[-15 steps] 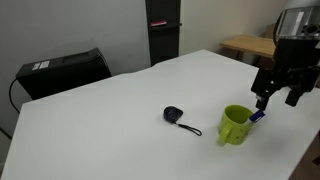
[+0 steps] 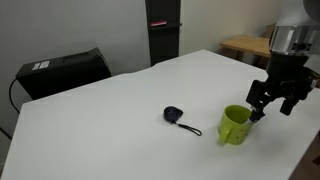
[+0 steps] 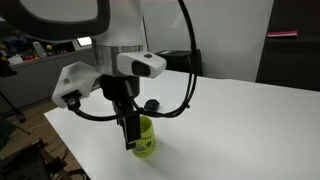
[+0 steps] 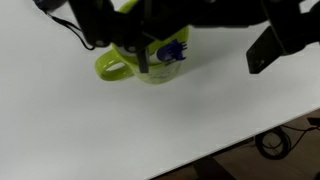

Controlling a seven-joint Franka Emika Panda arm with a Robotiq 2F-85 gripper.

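A yellow-green mug (image 2: 235, 124) stands upright on the white table, its handle toward the front left. My gripper (image 2: 271, 108) hangs low to the right of it, with its fingers spread wide. In the wrist view one finger (image 4: 141, 48) overlaps the mug (image 4: 120, 66), while the other finger (image 4: 264, 50) is well off to the right over bare table. A blue thing sticks up out of the mug at its rim. In exterior view 2 my gripper partly covers the mug (image 3: 145, 137). Whether finger and mug touch is unclear.
A small dark object (image 2: 173, 114) with a cord loop lies left of the mug. At the back left sits a black box-shaped device (image 2: 62, 72) with a cable. The table's right edge is the one nearest the mug; its left and middle are mostly clear.
My gripper has come down and slightly left, closer to the mug. The blue bit at the mug's rim is now partly covered by my gripper in exterior view 1. Mug and dark object have stayed put.
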